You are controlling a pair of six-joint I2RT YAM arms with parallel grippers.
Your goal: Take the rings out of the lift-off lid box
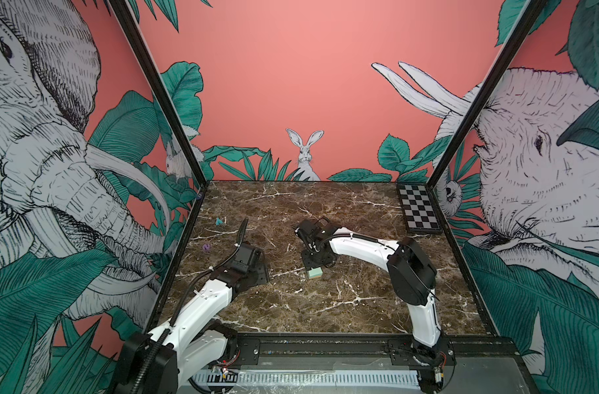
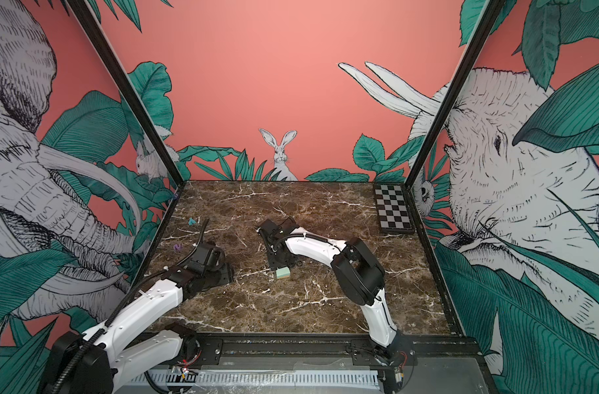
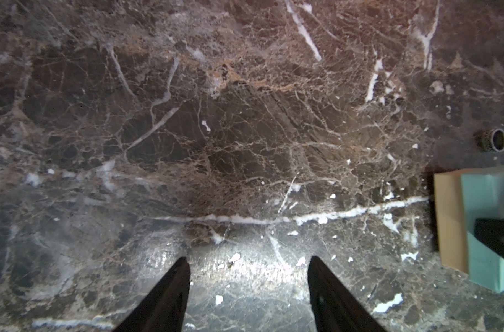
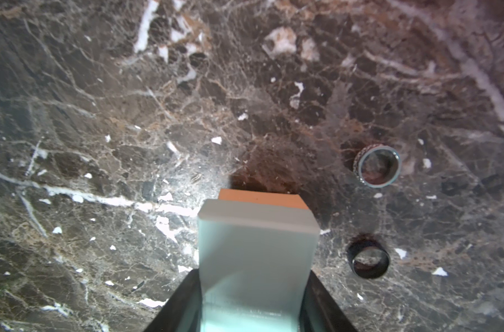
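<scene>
My right gripper is around the pale green lid (image 4: pixel 256 249) of the small lift-off lid box, which has an orange-tan base (image 4: pixel 260 194); whether its fingers press on the lid is unclear. Beside the box lie a silver ring (image 4: pixel 377 166) and a dark ring (image 4: pixel 368 258), outside it on the marble. My left gripper stands part open over bare marble left of the box, nothing between its fingers. In the top views the box (image 1: pixel 315 272) sits just below the right gripper.
A checkerboard (image 1: pixel 419 207) lies at the back right. Small cyan (image 1: pixel 219 221) and purple (image 1: pixel 206 247) items lie on the left side. The rest of the marble surface (image 1: pixel 338 308) is mostly clear.
</scene>
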